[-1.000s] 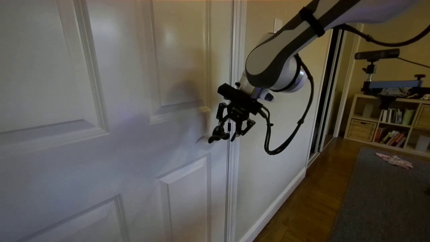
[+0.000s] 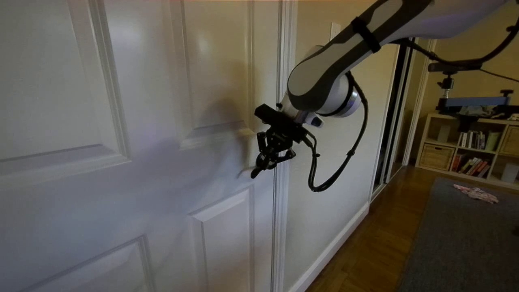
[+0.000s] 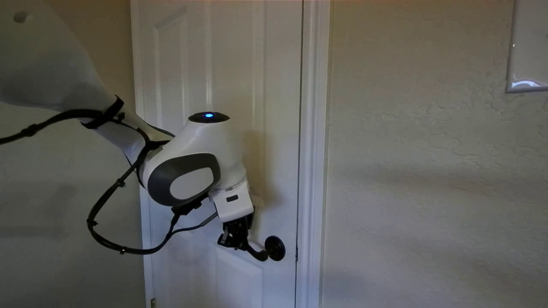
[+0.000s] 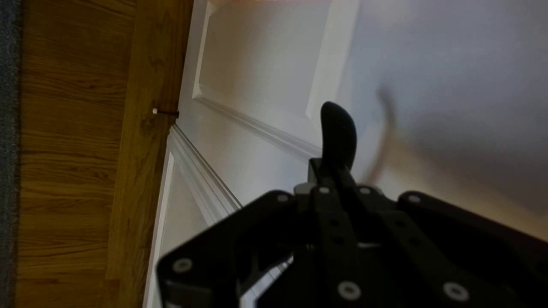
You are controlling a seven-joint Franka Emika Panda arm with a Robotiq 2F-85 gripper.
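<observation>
A white panelled door (image 2: 151, 180) carries a black lever handle (image 3: 258, 254) with a round base (image 3: 277, 248) near its edge. My gripper (image 2: 273, 159) is shut on the handle, whose free tip sticks out past the fingers on the left in the first exterior view. In the wrist view the dark curved handle end (image 4: 339, 134) rises just beyond my gripper, whose fingers are drawn together. The fingers hide the middle of the lever. No gap shows between the door and its frame (image 3: 312, 154) in the second exterior view.
Plain wall (image 3: 426, 179) lies right of the frame in the second exterior view. A black cable (image 2: 357, 146) loops below the arm. Farther off are a low bookshelf (image 2: 467, 146), a grey rug (image 2: 457, 233) with a cloth (image 2: 477, 193), and bare wooden floor.
My gripper has moved left and slightly down, and its fingers have shut on the handle from an open stance. The handle's tip now sits a little lower.
</observation>
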